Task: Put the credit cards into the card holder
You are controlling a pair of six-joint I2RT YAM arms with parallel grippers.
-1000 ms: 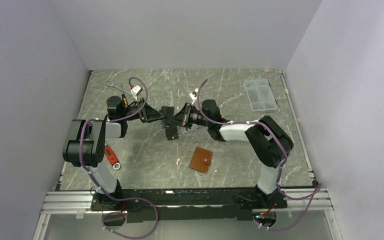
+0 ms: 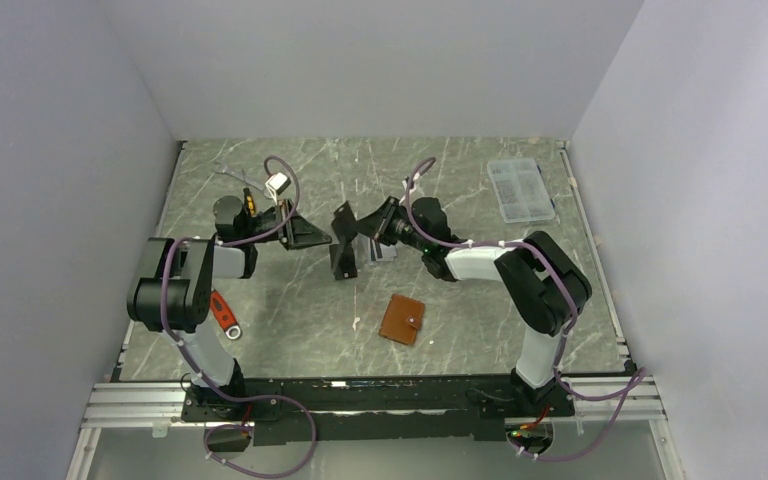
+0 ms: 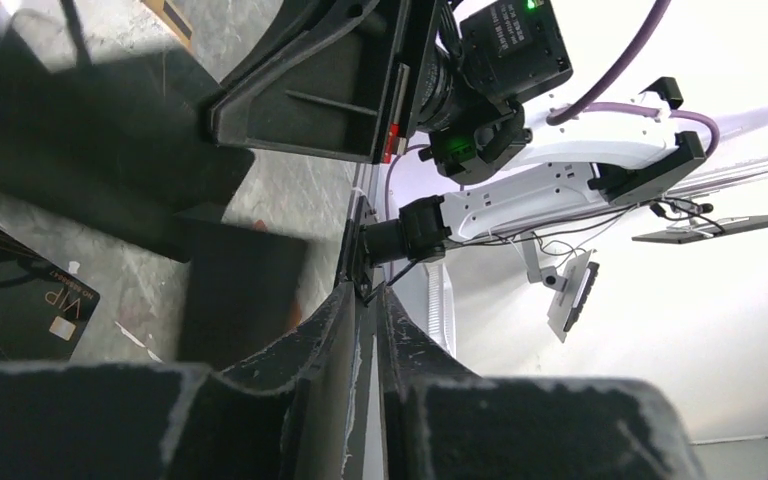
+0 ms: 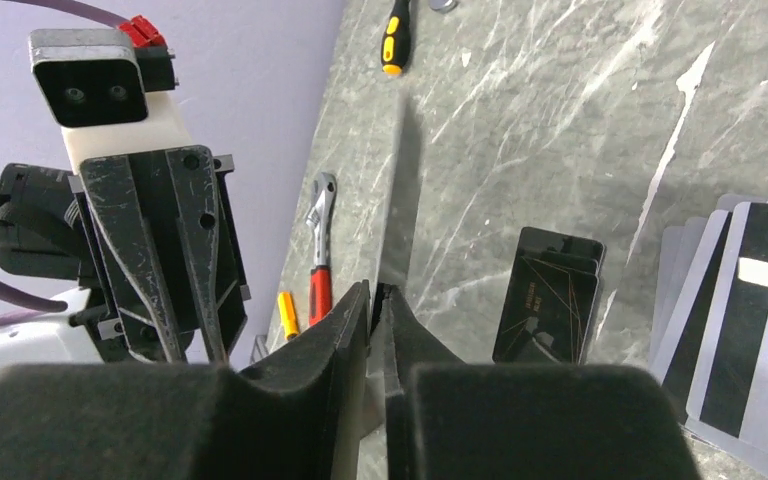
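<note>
Dark thin cards (image 2: 343,222) hang between the two arms, with my right gripper (image 2: 361,230) shut on them. In the right wrist view these cards (image 4: 400,200) appear nearly edge-on between the fingertips. The left wrist view shows them as overlapping, blurred dark sheets (image 3: 100,150). My left gripper is slightly open just left of them, with a narrow gap and nothing between its fingers. Black cards (image 4: 550,295) lie on the table below. Silvery cards with dark stripes (image 4: 755,320) lie fanned beside them. The brown card holder (image 2: 401,320) lies closed near the front.
A clear plastic box (image 2: 521,190) stands at the back right. Tools lie along the left side, including a red-handled one (image 2: 224,315) and a yellow-black screwdriver (image 4: 396,40). Bare table surrounds the card holder.
My right gripper has moved right and slightly back, taking the dark cards with it and tilting them. A gap now separates them from the left gripper, which has barely moved.
</note>
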